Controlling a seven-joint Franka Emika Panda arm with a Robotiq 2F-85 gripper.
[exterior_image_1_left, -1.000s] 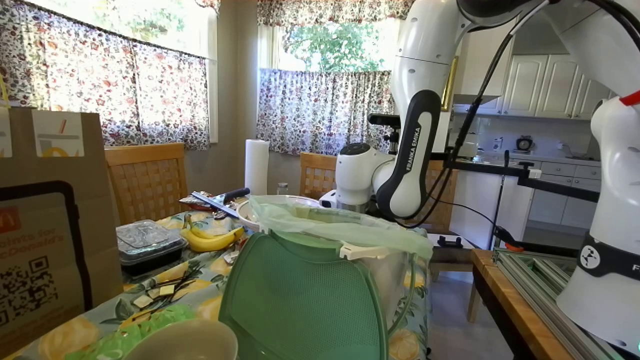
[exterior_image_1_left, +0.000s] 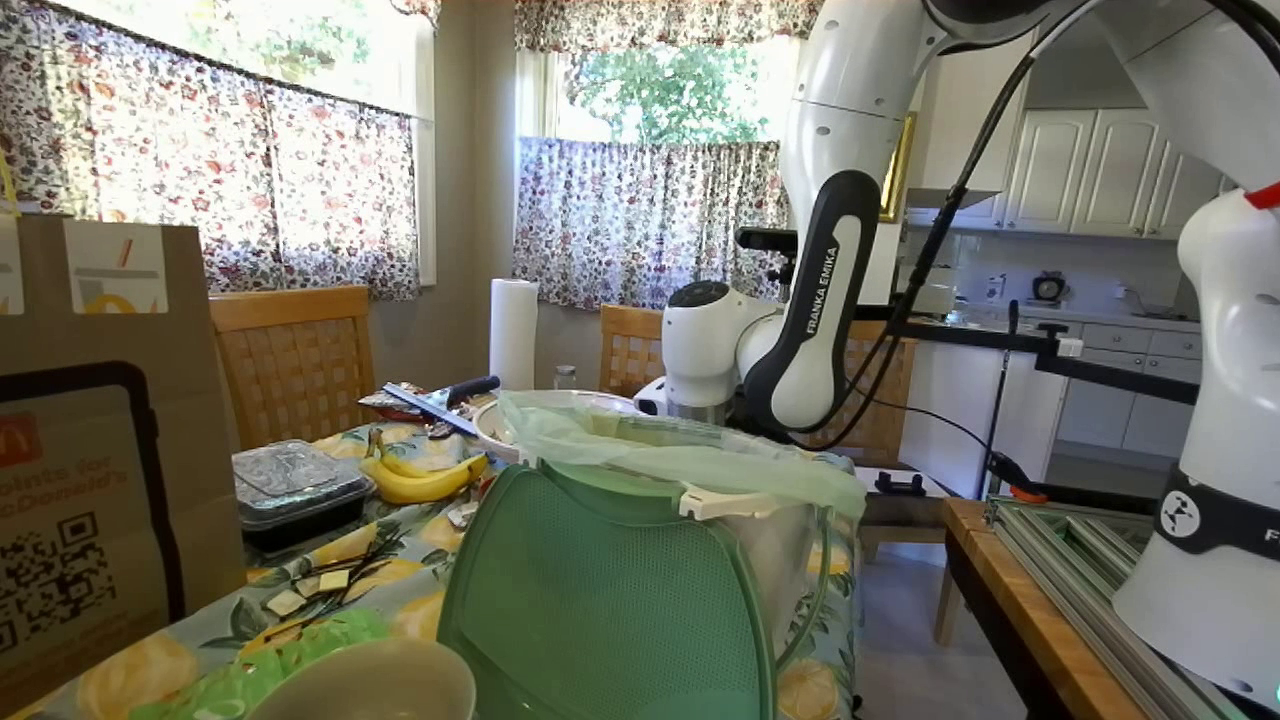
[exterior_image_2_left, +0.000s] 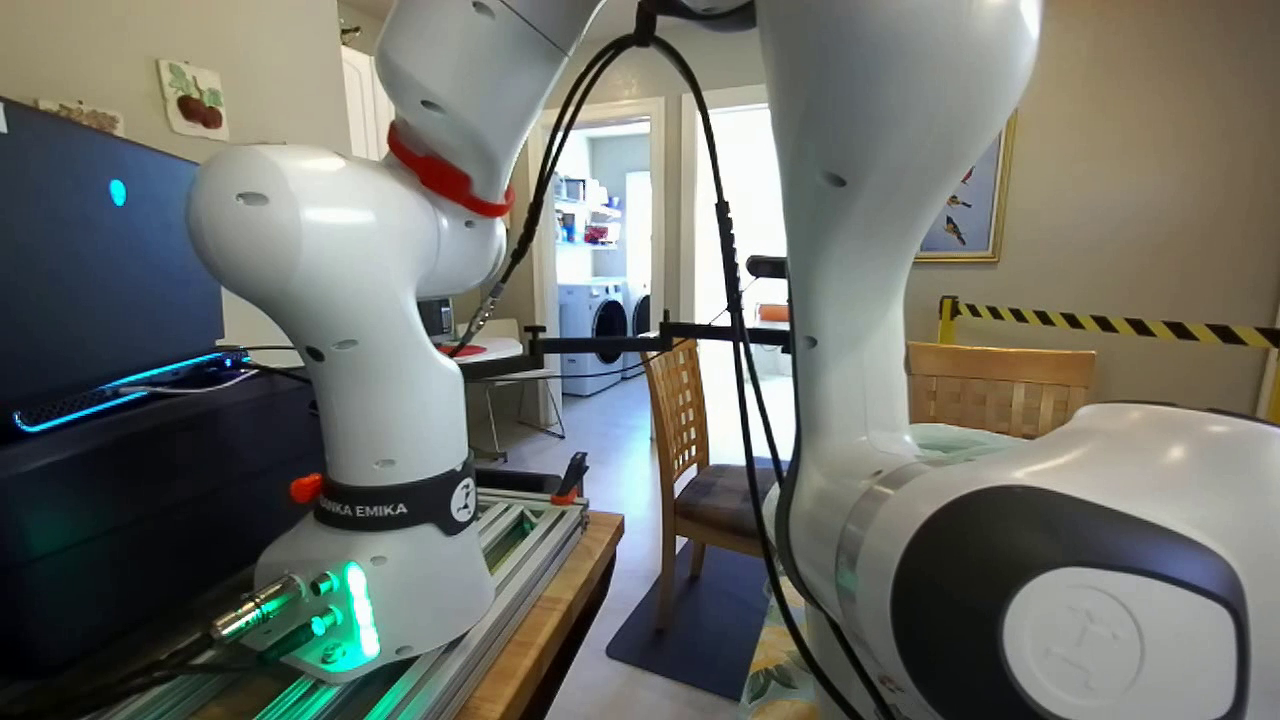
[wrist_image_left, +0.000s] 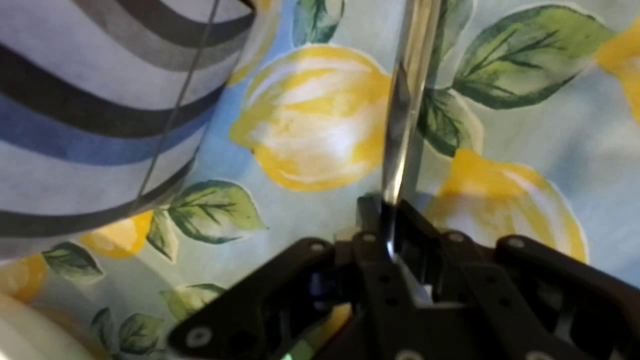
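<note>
In the wrist view, a long shiny metal utensil (wrist_image_left: 403, 114) runs down from the top edge to the black gripper. Its near end passes in between the fingers, which stand close on either side of it. Whether both fingers press on the metal cannot be made out. Beneath lies the lemon-patterned tablecloth (wrist_image_left: 288, 222). In exterior view 1 the gripper is hidden behind the green bin (exterior_image_1_left: 612, 588) and its pale green bag.
A striped cloth-like item (wrist_image_left: 114, 102) lies left of the gripper, and a pale rounded rim (wrist_image_left: 36, 333) is at lower left. Bananas (exterior_image_1_left: 420, 480), a black container with a clear lid (exterior_image_1_left: 300, 492), a white bowl (exterior_image_1_left: 492, 432) and a paper bag (exterior_image_1_left: 108, 480) crowd the table.
The arm's wrist has shifted slightly left and up in exterior view 1. The objects on the table stand as before.
</note>
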